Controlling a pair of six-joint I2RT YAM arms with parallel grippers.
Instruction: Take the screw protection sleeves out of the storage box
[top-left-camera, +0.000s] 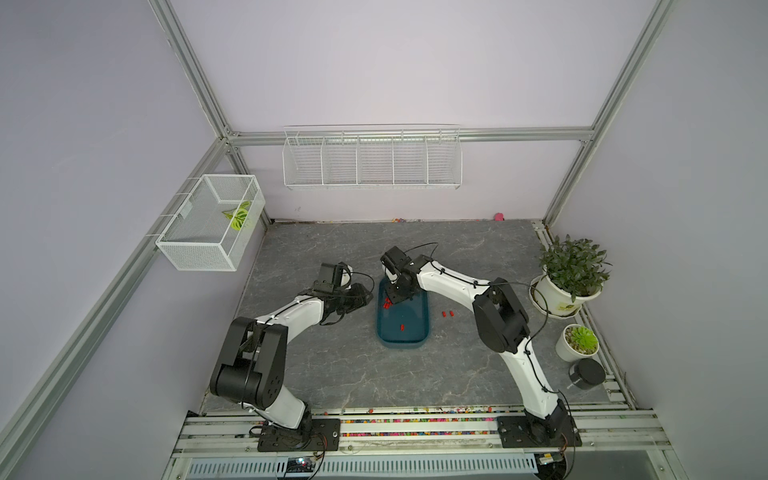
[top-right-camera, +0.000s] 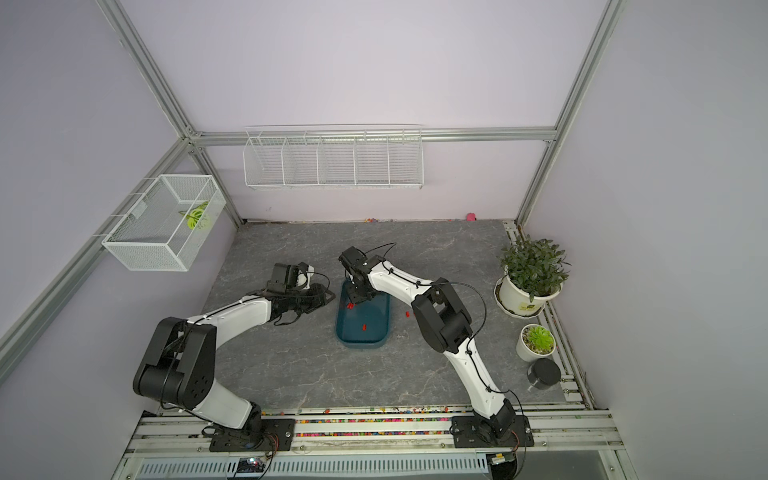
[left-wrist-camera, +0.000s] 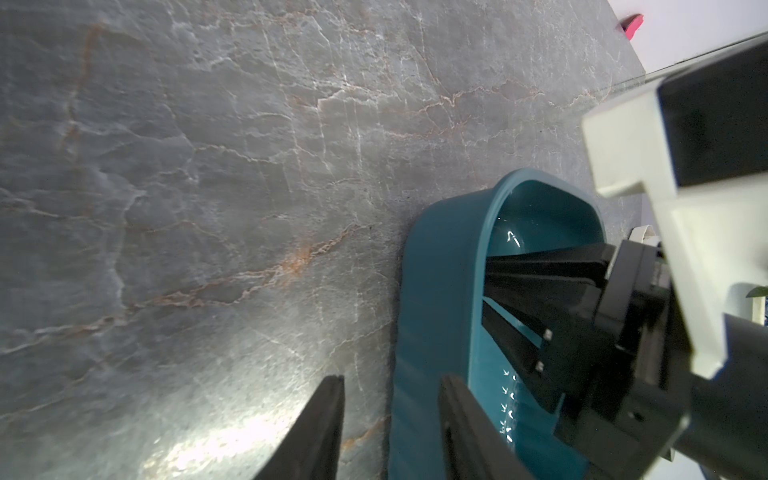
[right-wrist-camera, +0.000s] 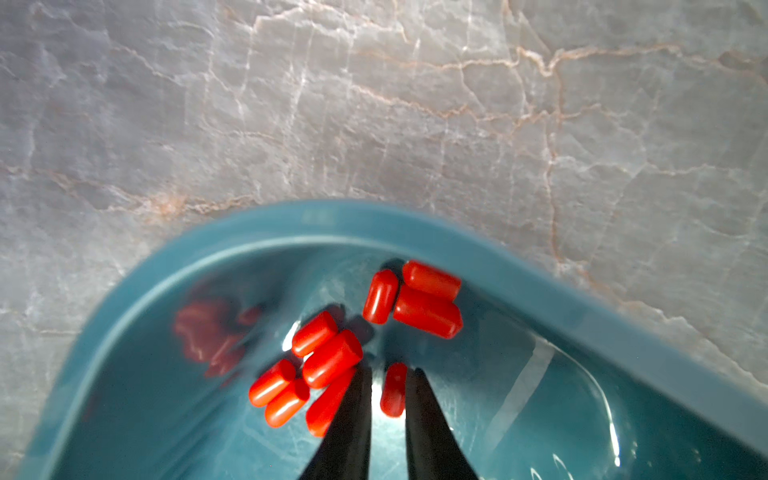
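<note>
The blue-green storage box (top-left-camera: 402, 345) stands on the grey marbled table with several small red sleeves inside. In the right wrist view, red sleeves (right-wrist-camera: 332, 358) cluster near the box's (right-wrist-camera: 352, 220) rounded end. My right gripper is over the box, part open. A single red sleeve (right-wrist-camera: 393, 389) shows in the gap between its fingertips, and whether they touch it cannot be told. Another sleeve (top-left-camera: 402, 327) lies alone toward the near end of the box. My left gripper is part open and empty beside the box's left wall (left-wrist-camera: 436, 320).
Red sleeves (top-left-camera: 448, 313) lie on the table right of the box. A leafy potted plant (top-left-camera: 574, 268), a small succulent (top-left-camera: 581, 340) and a dark cup (top-left-camera: 587, 373) line the right edge. The front table area (top-left-camera: 352, 376) is clear.
</note>
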